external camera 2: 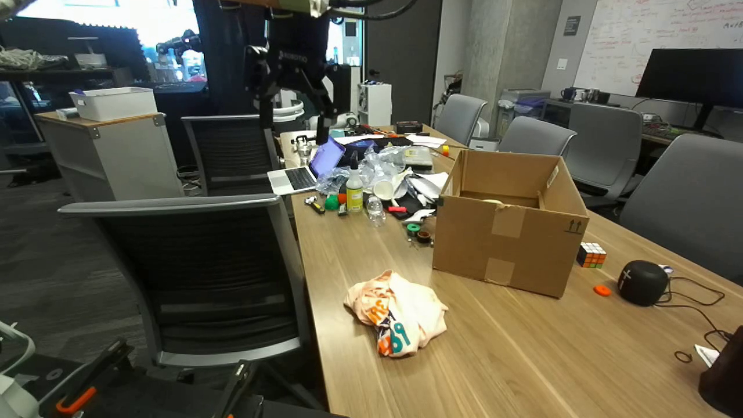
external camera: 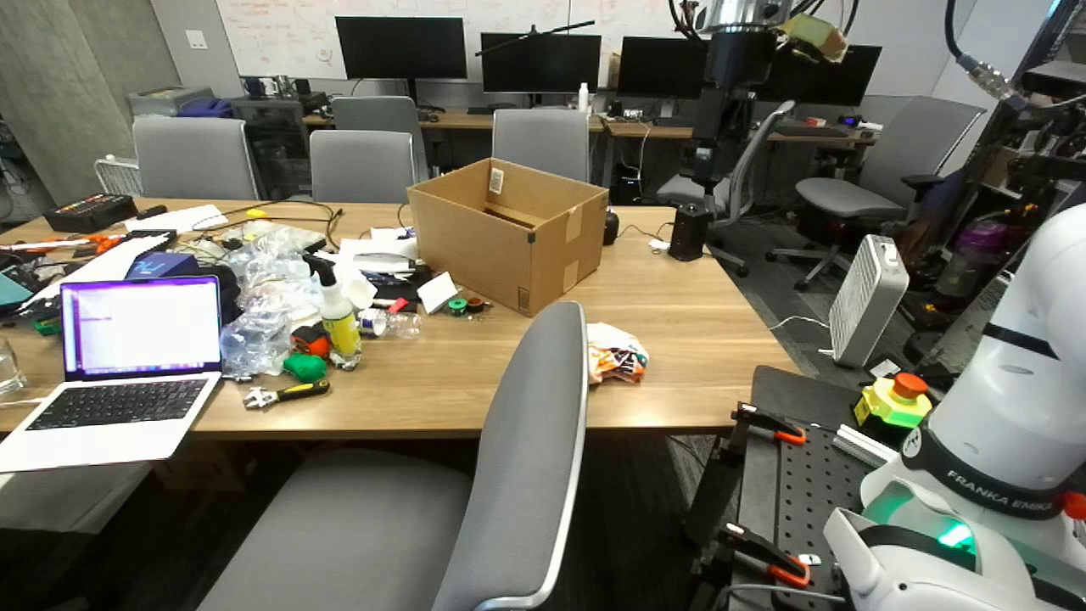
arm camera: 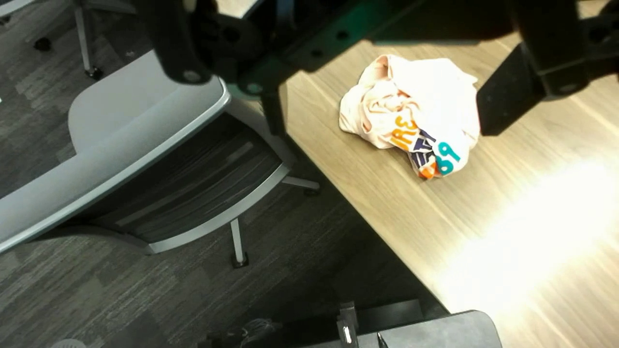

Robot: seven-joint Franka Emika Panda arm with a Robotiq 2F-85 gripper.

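A crumpled pale peach cloth [external camera 2: 398, 313] with orange, navy and teal lettering lies near the table's edge. The chair back hides part of this cloth [external camera: 613, 353] in exterior view 1. High above the table hangs my gripper [external camera 2: 296, 129], open, with nothing between its fingers. In the wrist view the cloth [arm camera: 415, 116] shows below the spread fingers, one dark fingertip [arm camera: 510, 93] overlapping its right side in the picture. A cardboard box [external camera 2: 508, 240] with its top open stands on the table, apart from the cloth.
A grey chair [external camera: 519, 458] stands against the table's near edge, its back rising beside the cloth. Bottles, plastic wrap and a laptop [external camera: 142, 346] clutter the far end. A black speaker [external camera 2: 642, 283] sits past the box. Bare tabletop surrounds the cloth.
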